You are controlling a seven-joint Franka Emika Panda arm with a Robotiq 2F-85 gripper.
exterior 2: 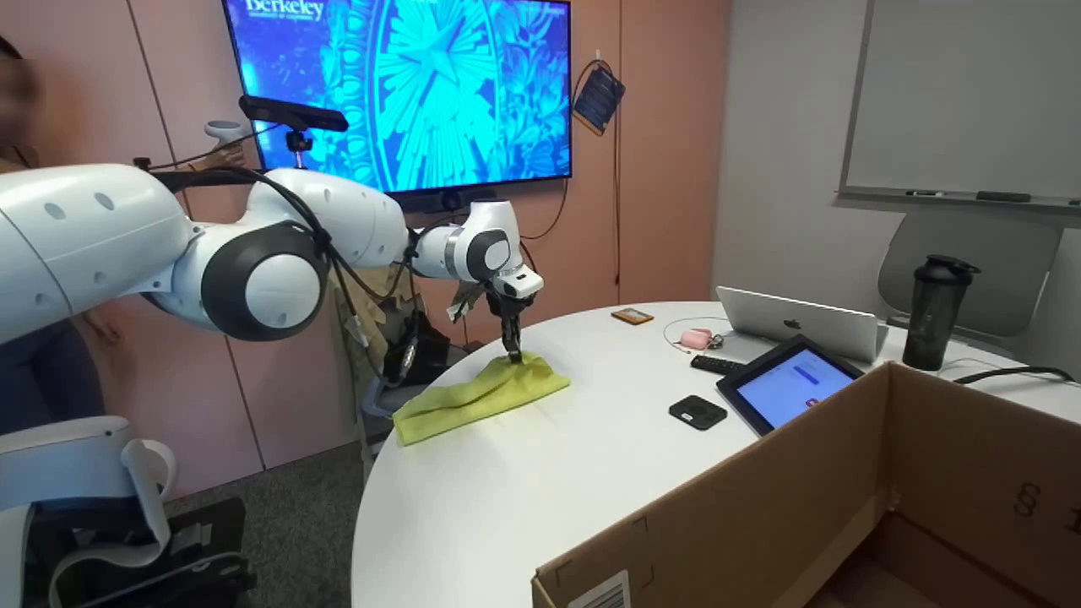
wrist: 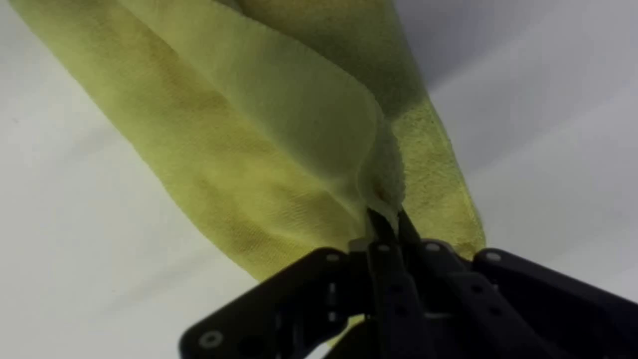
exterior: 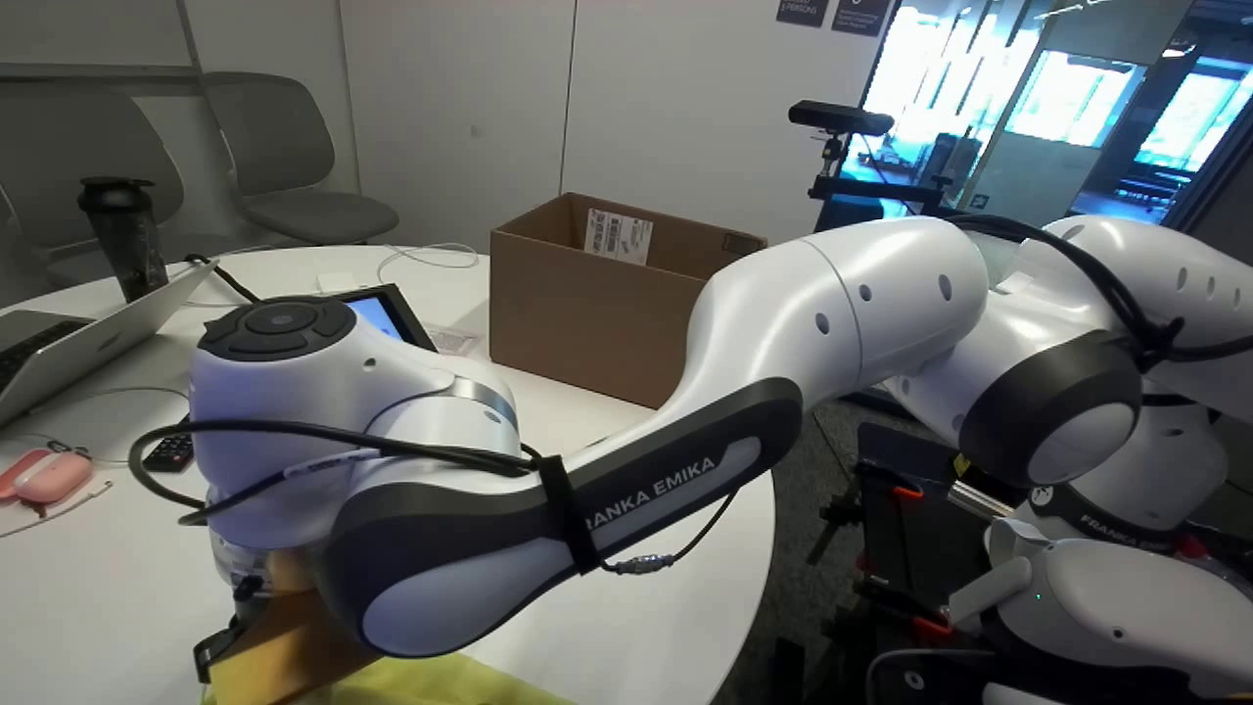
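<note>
A yellow-green cloth [exterior 2: 476, 395] lies folded and rumpled near the table's edge; its folds [wrist: 251, 149] fill the middle of the wrist view. My gripper is shut on a raised fold of the cloth, with the bunched fabric entering between the fingertips. In the second exterior view the gripper [exterior 2: 513, 356] points down at the cloth's far part, and the cloth still rests mostly on the table. The first exterior view shows only part of the cloth [exterior: 458, 681], the arm covering much of it.
An open cardboard box [exterior: 587, 311] stands on the white table [exterior 2: 567, 476]. A tablet [exterior 2: 795, 383], a black puck-like device [exterior 2: 698, 411], a remote [exterior 2: 715, 364], a pink case [exterior 2: 696, 339], a laptop [exterior 2: 801, 323] and a dark bottle [exterior 2: 937, 314] occupy the far side. Table space beside the cloth is clear.
</note>
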